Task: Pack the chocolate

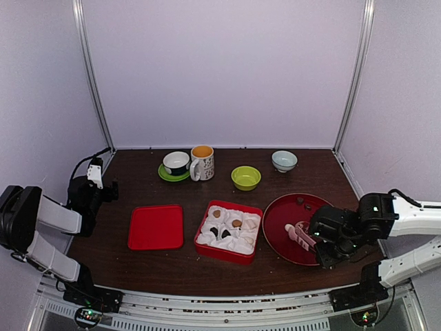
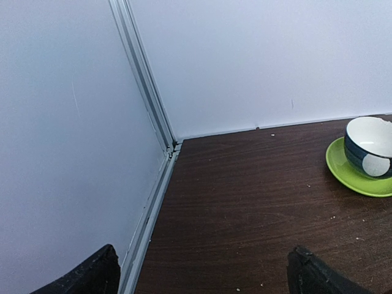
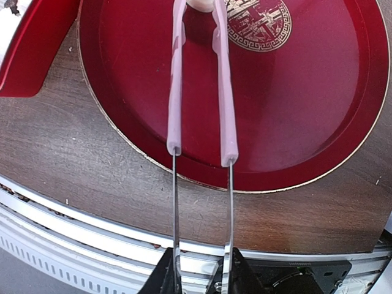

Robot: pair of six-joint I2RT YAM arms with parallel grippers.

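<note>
The red box (image 1: 227,252) holds white paper cups with several chocolates in them. Over the red plate (image 1: 275,214) at the right, my right gripper (image 1: 300,236) holds a pair of pink-tipped metal tongs, their arms (image 3: 225,116) parted by a gap; a pale round piece (image 3: 199,3) lies at their tips. Dark chocolates (image 1: 300,201) lie at the plate's back. My left gripper is open at the far left, with nothing between its fingers.
A red lid (image 1: 155,227) lies left of the box. A cup on a green saucer (image 1: 172,176), a mug (image 1: 204,165), a green bowl (image 1: 246,178) and a blue bowl (image 1: 284,161) stand at the back.
</note>
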